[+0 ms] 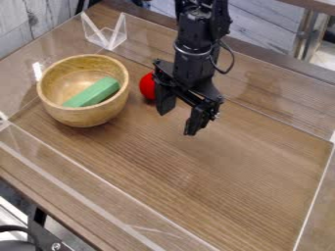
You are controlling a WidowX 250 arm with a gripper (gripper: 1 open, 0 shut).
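My black arm reaches down from the top centre, with the gripper (182, 116) low over the wooden table, just right of a red round object (151, 84), which is partly hidden behind it. Whether its fingers are open or shut is hard to tell. A wooden bowl (65, 109) on the left holds a green oblong object (92, 91).
A clear wire-like or plastic item (102, 32) stands at the upper left. The right and front of the table (222, 186) are clear. Dark cables or parts lie at the bottom left corner.
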